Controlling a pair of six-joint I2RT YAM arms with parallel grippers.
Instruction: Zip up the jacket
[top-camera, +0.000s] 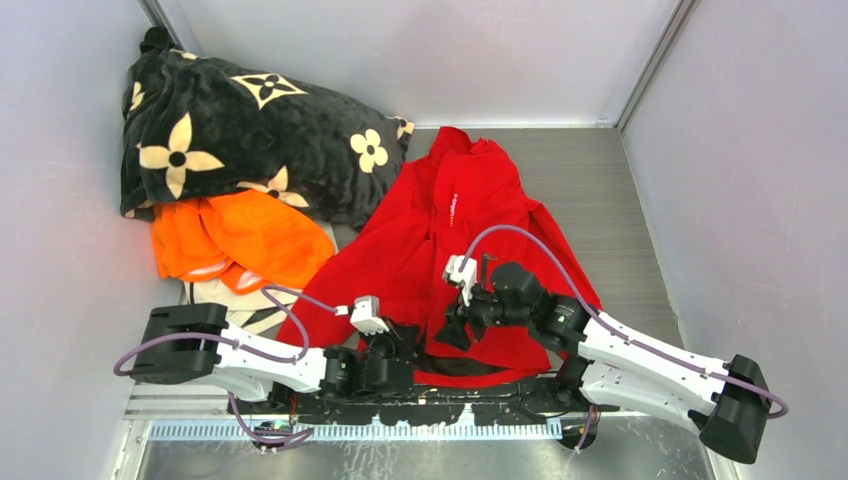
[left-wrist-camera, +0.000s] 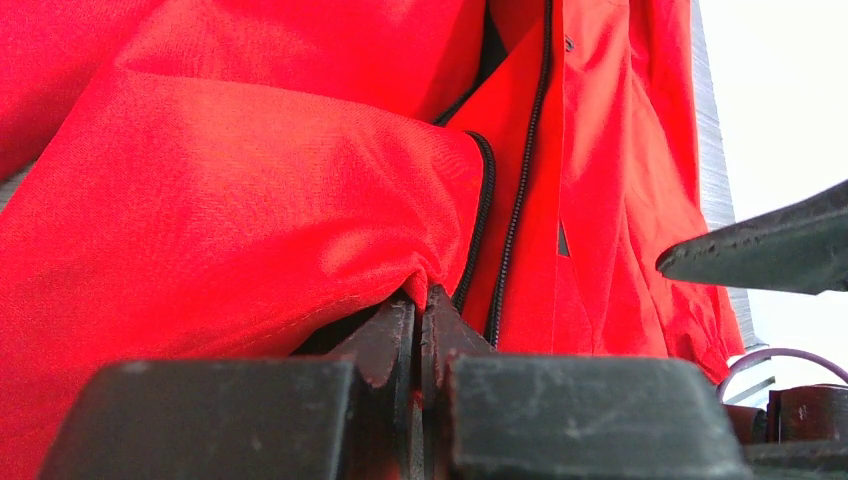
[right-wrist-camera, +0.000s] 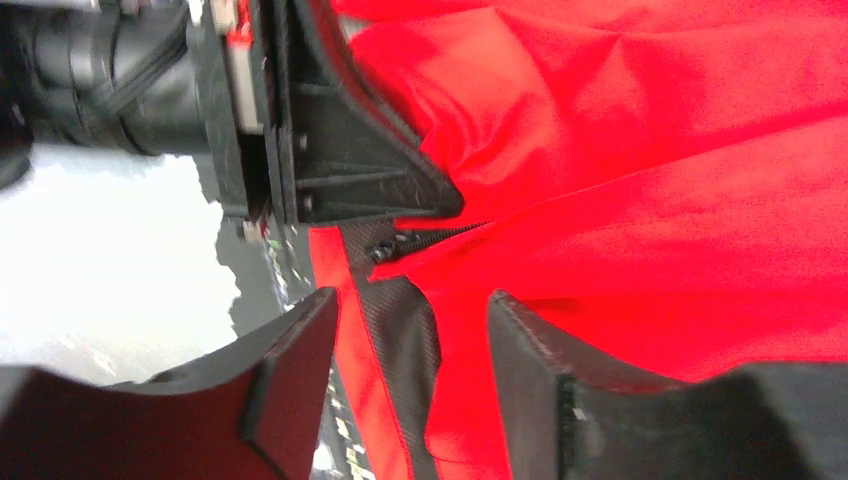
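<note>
The red jacket (top-camera: 480, 210) lies spread out, its front parted, with black zipper tape (left-wrist-camera: 520, 190) along the edges. My left gripper is shut at the lower end of one zipper edge, a pinched fold of red cloth at its fingertips. In the right wrist view the zipper's end (right-wrist-camera: 385, 250) shows beside the left gripper's fingers. My right gripper stands open above the jacket, right of the left gripper, nothing between its fingers; one of its fingers also shows at the right of the left wrist view.
A dark patterned pillow (top-camera: 220, 140) and orange cloth (top-camera: 260, 240) lie at the left. Walls close in the sides and back. Bare grey floor (top-camera: 590, 200) shows right of the jacket.
</note>
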